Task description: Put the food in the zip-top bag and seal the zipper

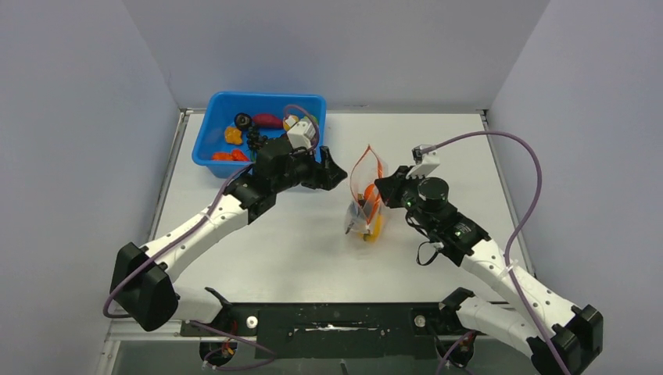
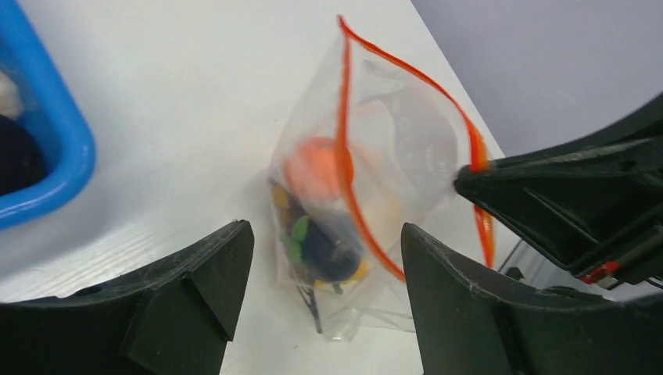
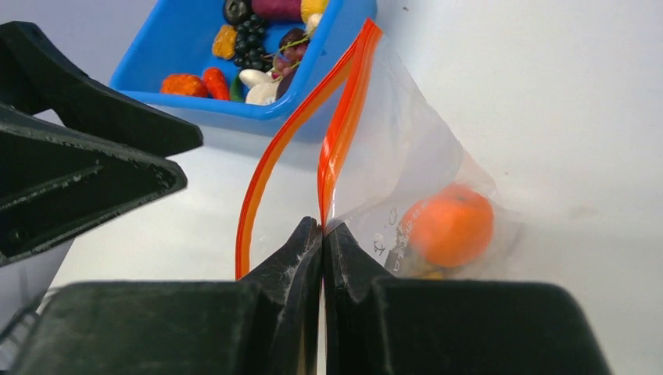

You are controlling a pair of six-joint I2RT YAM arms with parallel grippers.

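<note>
The clear zip top bag with an orange-edged mouth stands on the table, its opening spread. My right gripper is shut on the orange zipper rim. Inside the bag show an orange round food, a dark purple food with a green top, and something yellow low down. To the left of the bag's mouth, my left gripper is open and apart from the bag; in its own view nothing lies between its fingers.
A blue bin with several play foods stands at the back left, partly under the left arm. The front and right of the table are clear.
</note>
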